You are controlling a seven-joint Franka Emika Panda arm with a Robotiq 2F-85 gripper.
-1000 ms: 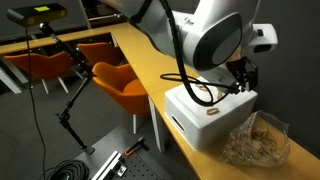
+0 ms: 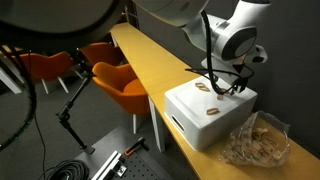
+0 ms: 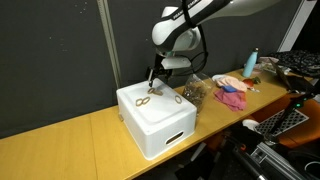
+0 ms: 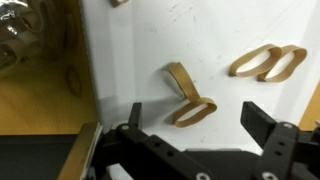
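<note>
My gripper stands open, its two dark fingers apart at the lower part of the wrist view. Between and just beyond them, a tan twisted loop (image 4: 190,97) like a rubber band lies on the white surface. A second band (image 4: 268,62), pinched into a figure eight, is off to the upper right. Exterior view 2 shows the white box (image 3: 155,134) with several such bands on top, one of them a looped band (image 3: 142,100) near its left side. There the gripper (image 3: 156,76) is over the box's back part; whether it touches the top is unclear.
A clear plastic bag (image 2: 255,142) with tan contents rests on the wooden table beside the box. Farther right are a pink cloth (image 3: 232,100) and a blue bottle (image 3: 250,63). Bare tabletop (image 3: 60,142) stretches out on the box's left.
In exterior view 1 the arm has drawn back from the camera toward the box's far side, so more bands on the box top show. The box and bag have stayed put.
</note>
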